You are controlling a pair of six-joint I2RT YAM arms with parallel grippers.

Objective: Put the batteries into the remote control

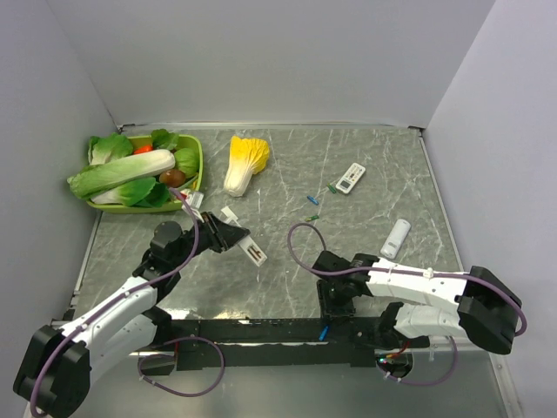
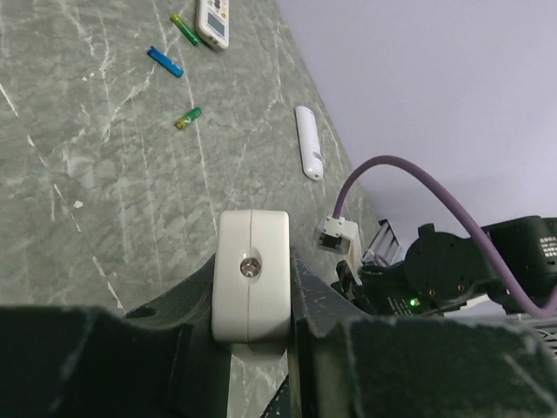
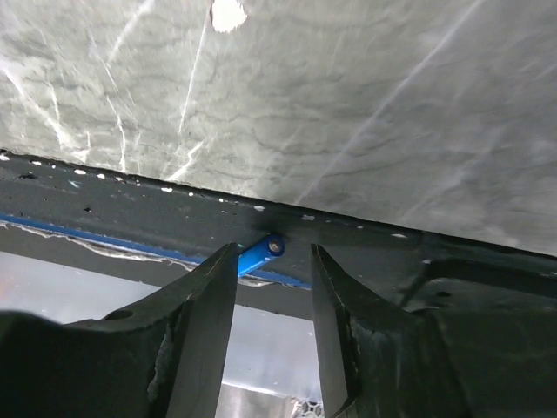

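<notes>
My left gripper [image 1: 228, 233] is shut on a white remote [image 2: 251, 279], held over the table with its battery bay showing in the top view. My right gripper is low at the front edge, fingers parted, just above a blue battery [image 3: 258, 254] lying on the black edge strip. More batteries lie mid-table: a blue one [image 2: 164, 61] and two green ones, a longer [image 2: 184, 30] and a shorter [image 2: 188, 118].
A second remote [image 1: 351, 178] and a white object [image 1: 396, 238] lie on the right. A vegetable basket [image 1: 197, 158] and yellow cabbage [image 1: 246, 164] are at the back left. The table's middle [image 1: 287, 209] is mostly clear.
</notes>
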